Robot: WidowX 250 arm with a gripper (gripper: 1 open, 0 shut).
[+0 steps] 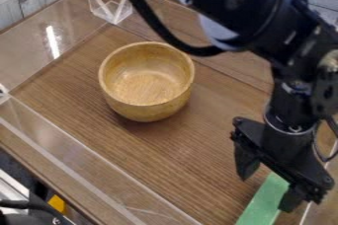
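Note:
My gripper (275, 172) is at the lower right, black, its fingers open and reaching down over the upper part of a green strip-like object (260, 209) lying on the wooden table. Whether the fingers touch it I cannot tell. A round wooden bowl (145, 81) sits at the upper left of the table, well apart from the gripper.
A clear plastic panel (59, 12) runs along the left side, with a white bracket near the back. The middle of the wooden table (152, 160) is bare. My arm covers much of the right side.

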